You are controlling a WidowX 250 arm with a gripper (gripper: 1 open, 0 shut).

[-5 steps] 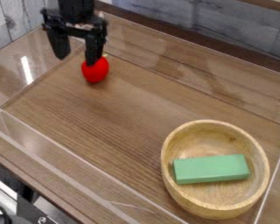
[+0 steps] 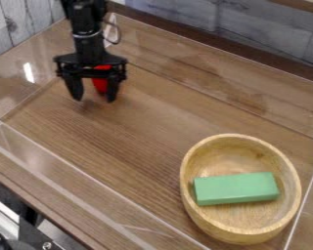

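My gripper (image 2: 91, 80) has come down at the upper left of the table, open, its fingers around a red object (image 2: 103, 72) that is mostly hidden behind them. Whether the fingers touch it, I cannot tell. A green block (image 2: 235, 187) lies in a round wooden bowl (image 2: 205, 152) at the lower right.
The wooden table (image 2: 159, 117) is clear through the middle and right rear. A pale raised edge runs along the back and the left corner. Dark cabling shows at the bottom left corner.
The gripper has moved down and forward onto the red object, which now is largely covered by it. The bowl and green block have not moved.
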